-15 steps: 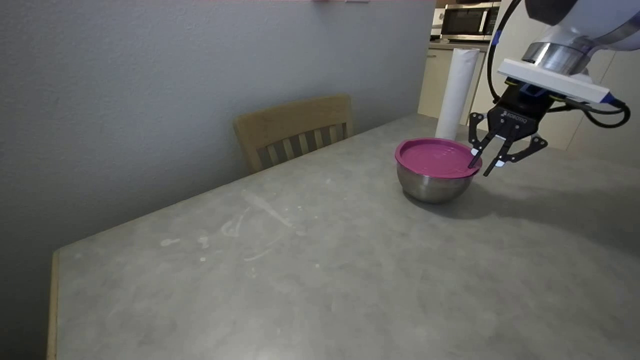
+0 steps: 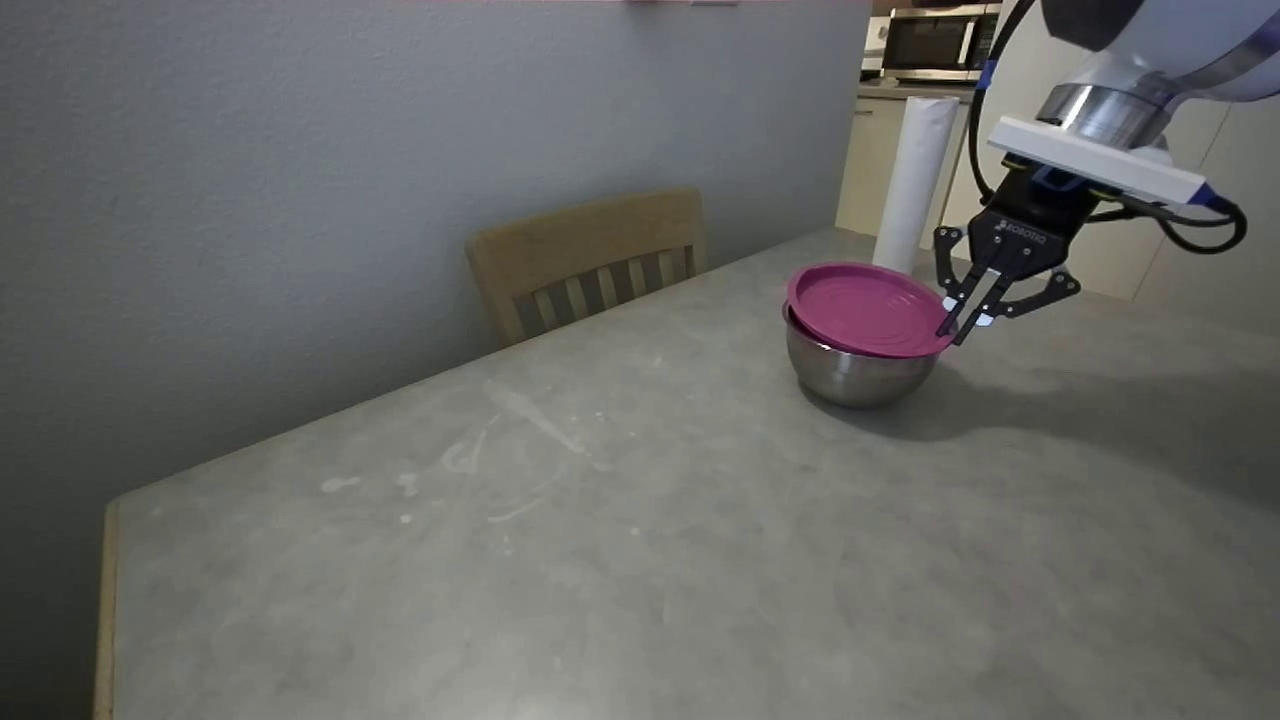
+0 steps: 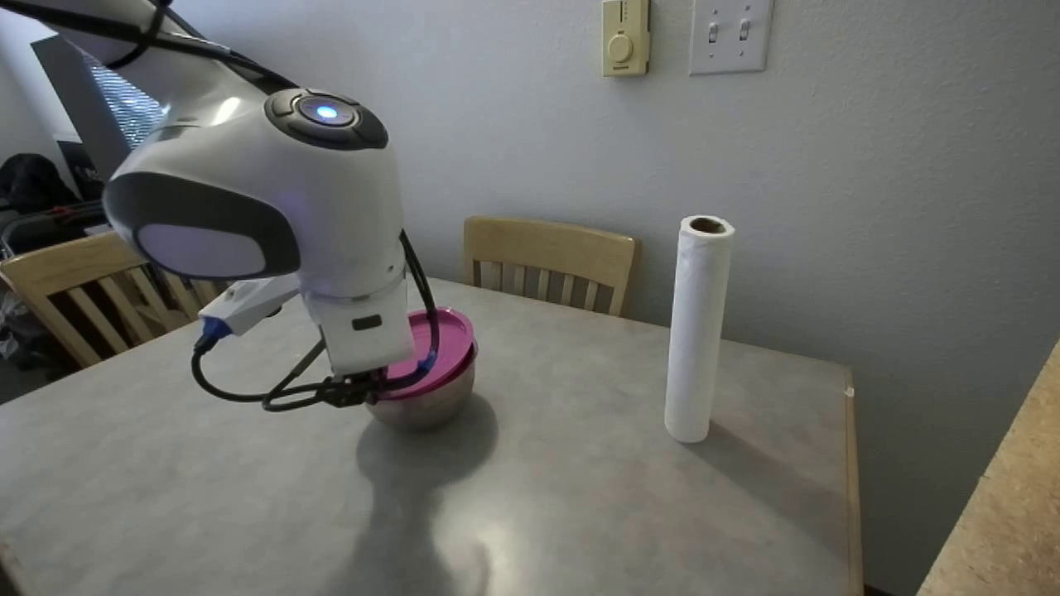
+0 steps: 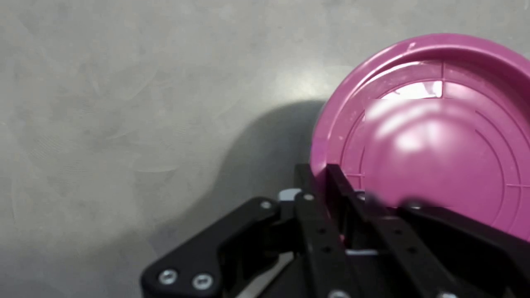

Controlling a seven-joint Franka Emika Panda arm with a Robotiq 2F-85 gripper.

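A steel bowl (image 2: 858, 374) stands on the grey table, with a round magenta lid (image 2: 870, 310) over its mouth. The lid sits tilted: its far-left side is raised off the bowl's rim, which shows below it. At the lid's right edge, my gripper (image 2: 956, 331) is shut on the lid's rim, one finger inside the rim and one outside. In the wrist view the lid (image 4: 432, 149) fills the right side, its edge pinched between my fingertips. The arm partly covers the lid (image 3: 455, 343) and the bowl (image 3: 437, 402) in the second exterior view. The bowl's inside is hidden.
A white paper roll (image 3: 698, 328) stands upright on the table, behind the bowl in the first exterior view. Wooden chairs (image 2: 588, 258) stand along the wall side. Most of the table (image 2: 540, 540) is bare.
My gripper's fingers have closed onto the lid's right edge. The lid has gone from lying level to tilted, its far-left side higher. The bowl has shifted slightly left.
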